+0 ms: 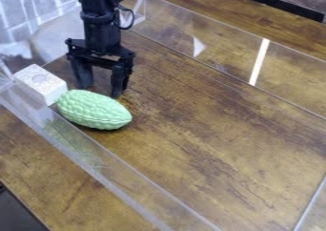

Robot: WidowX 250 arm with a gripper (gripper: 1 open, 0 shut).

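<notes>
A black robot arm [101, 25] reaches down at the upper left, its gripper [99, 82] low over the wooden surface, with its two dark fingers apart and no object visible between them. Just in front of it lies a pale green, bumpy bitter-melon-like object [94, 110] on its side. A white block [40, 84] with a speckled top sits to the left of the green object, close to its left end.
Clear low walls [128, 174] border the wooden workspace [211, 130]. The middle and right of the surface are bare. A white strip [258, 61] shows at the back right wall.
</notes>
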